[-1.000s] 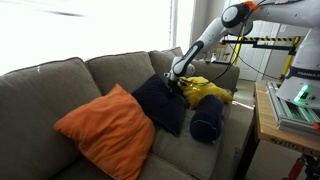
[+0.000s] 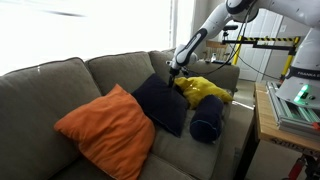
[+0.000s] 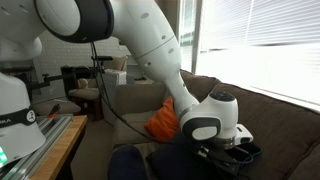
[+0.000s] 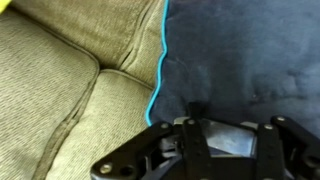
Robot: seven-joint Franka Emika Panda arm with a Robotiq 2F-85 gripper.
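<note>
A dark navy pillow [image 2: 160, 104] leans against the couch back beside an orange pillow [image 2: 110, 132]. My gripper [image 2: 174, 79] is at the navy pillow's upper right edge. In the wrist view, dark fabric with a bright blue edge [image 4: 160, 72] fills the right side, and the gripper is shut at its surface. Whether a thin fold of cloth lies between the fingertips is not clear. From the other side, the gripper [image 3: 228, 160] is low over dark fabric, its tips hard to make out.
A yellow cloth [image 2: 203, 90] and a dark rolled bundle [image 2: 207, 119] lie on the seat to the right of the navy pillow. The grey couch back [image 2: 50, 92] rises behind. A wooden table edge [image 2: 262, 125] stands in front.
In exterior view 1, my arm's wrist has moved up over the last second. The orange pillow, yellow cloth and rolled bundle look unmoved.
</note>
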